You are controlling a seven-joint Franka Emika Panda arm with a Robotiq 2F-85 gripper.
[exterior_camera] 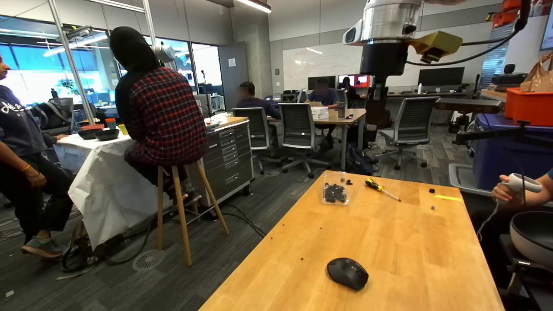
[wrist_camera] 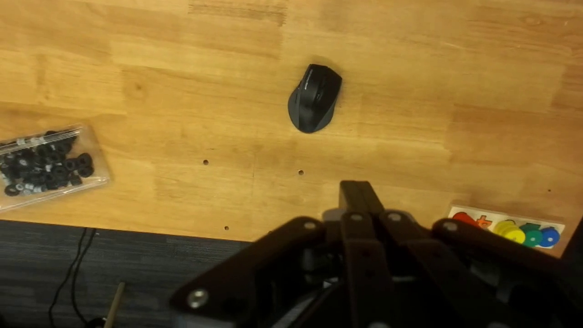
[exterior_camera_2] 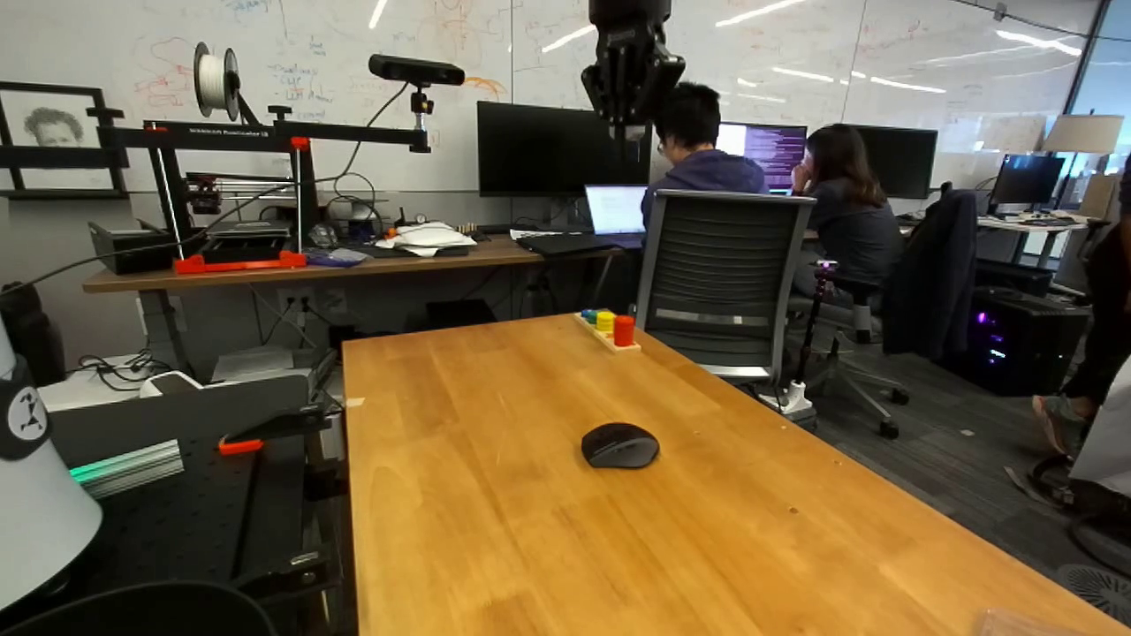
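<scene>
High over the table hangs my gripper, its fingers together and nothing showing between them. It also appears at the upper right of exterior view 1 (exterior_camera: 377, 111) and the top of exterior view 2 (exterior_camera_2: 633, 127). Well below and apart from it, a black computer mouse (wrist_camera: 315, 98) lies on the bare wood; exterior view 1 shows the mouse (exterior_camera: 348, 274) near the front, exterior view 2 shows the mouse (exterior_camera_2: 620, 445) mid-table.
A clear box of small black parts (wrist_camera: 49, 164) sits toward one end, near a yellow-black screwdriver (exterior_camera: 382, 189). At the other end is a wooden board with coloured pieces (exterior_camera_2: 611, 330). Wide bare table surrounds the mouse. A person's hand holds a white controller (exterior_camera: 522, 183) at the right.
</scene>
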